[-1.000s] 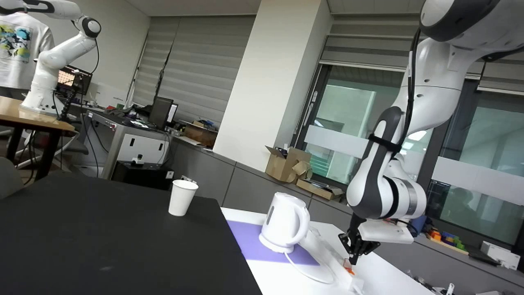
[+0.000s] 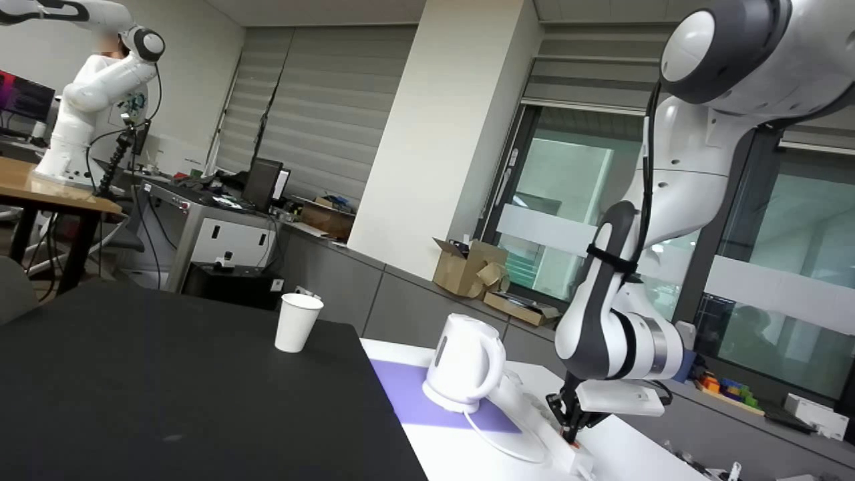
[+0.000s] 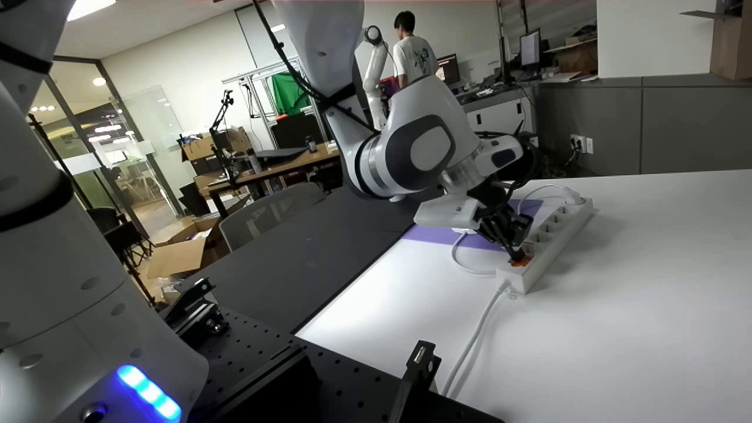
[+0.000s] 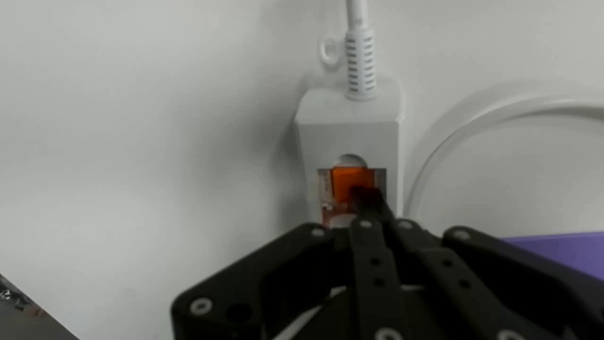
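Observation:
On the white table lies a white power strip (image 3: 557, 236), with an orange switch (image 4: 344, 182) under a clear cover at its near end. My gripper is shut, its fingertips down at that switch and seeming to touch it. Nothing shows between the fingers. The fingertips hide part of the switch, so I cannot tell which way it is pressed. In exterior view 1 a white electric kettle (image 2: 465, 361) stands upright on a purple mat (image 2: 397, 389), its cord running towards the strip. A white paper cup (image 2: 297, 322) stands on the black table.
A white cable (image 3: 476, 338) leaves the strip's near end across the table. The kettle cord (image 4: 481, 119) curves beside the strip. Right of the strip in exterior view 2, the white table (image 3: 655, 296) is bare.
My gripper has come down from just above the strip's end to the orange switch, staying shut. The kettle and cup have not moved. A person in the background has shifted.

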